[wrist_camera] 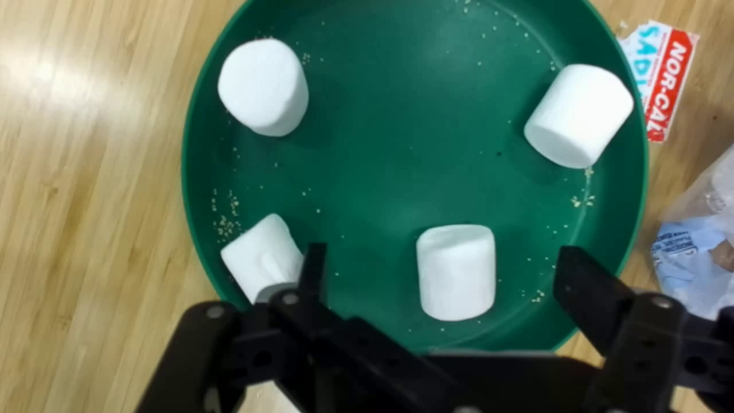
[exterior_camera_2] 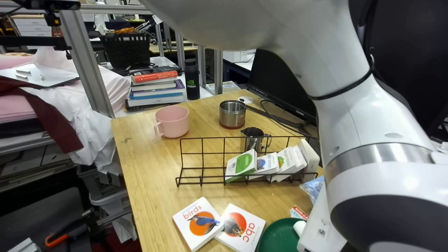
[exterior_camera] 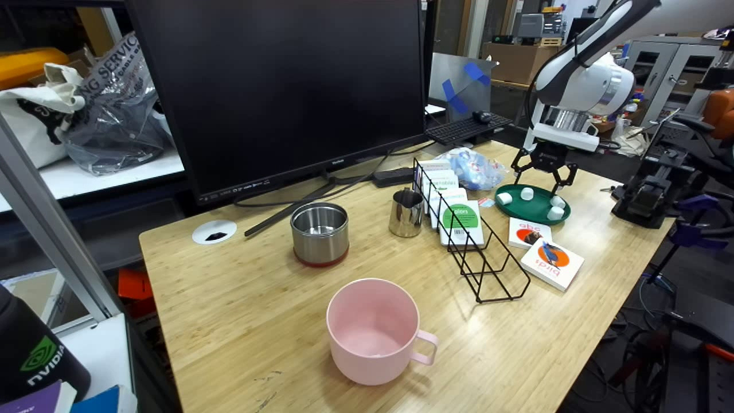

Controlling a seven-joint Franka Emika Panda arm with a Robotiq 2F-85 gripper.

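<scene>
Several white marshmallows lie apart from each other on a round green plate (wrist_camera: 413, 172). One marshmallow (wrist_camera: 457, 272) shows between the spread fingers of my open gripper in the wrist view, with space on both sides of it. Close to the left finger (wrist_camera: 313, 272), which partly overlaps it, is a tilted marshmallow (wrist_camera: 262, 256). Two others, an upper-left marshmallow (wrist_camera: 264, 87) and an upper-right marshmallow (wrist_camera: 579, 116), rest near the rim. Exterior view 1 has the gripper pointing down above the green plate (exterior_camera: 510, 212); nothing is held.
Two small books, birds (exterior_camera: 552, 262) and abc (exterior_camera: 528, 234), lie beside the plate. A black wire rack (exterior_camera: 481, 268) holds several books. Farther off stand a steel pitcher (exterior_camera: 406, 214), a steel bowl (exterior_camera: 320, 237) and a pink mug (exterior_camera: 372, 337). A plastic bag (wrist_camera: 702, 241) borders the plate.
</scene>
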